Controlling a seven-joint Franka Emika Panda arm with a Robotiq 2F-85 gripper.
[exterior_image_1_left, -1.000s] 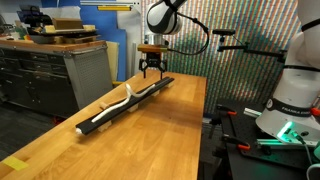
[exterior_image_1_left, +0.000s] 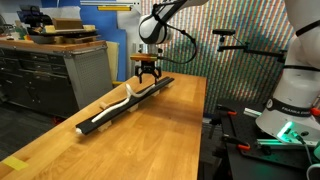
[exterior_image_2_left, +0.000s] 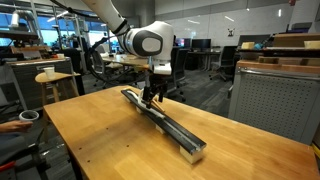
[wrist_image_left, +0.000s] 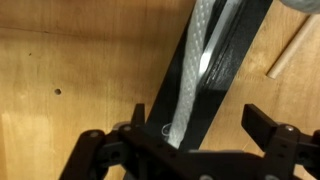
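A long black rail (exterior_image_1_left: 98, 122) lies diagonally across the wooden table. In the wrist view, a pale grey textured strip (wrist_image_left: 188, 88) and a shiny metal piece (wrist_image_left: 220, 35) lie along the black rail (wrist_image_left: 232, 65). My gripper is open above it; its fingers stand wide apart on either side of the strip, with nothing held. From outside, the gripper (exterior_image_1_left: 147, 77) hovers at the far part of the rail. The second exterior view has the gripper (exterior_image_2_left: 155, 97) over the rail (exterior_image_2_left: 178, 131), partly hiding it. Height above the strip is hard to tell.
A thin wooden stick (wrist_image_left: 292, 47) lies beside the rail. Pale wooden blocks (exterior_image_2_left: 190, 154) show under the rail's end. Another white arm (exterior_image_1_left: 288, 110) stands at the right edge. The table (exterior_image_1_left: 150, 150) in front of the rail is clear.
My gripper has come down a little toward the rail and shifted slightly left in the first exterior view. The rail and the things on it look unmoved.
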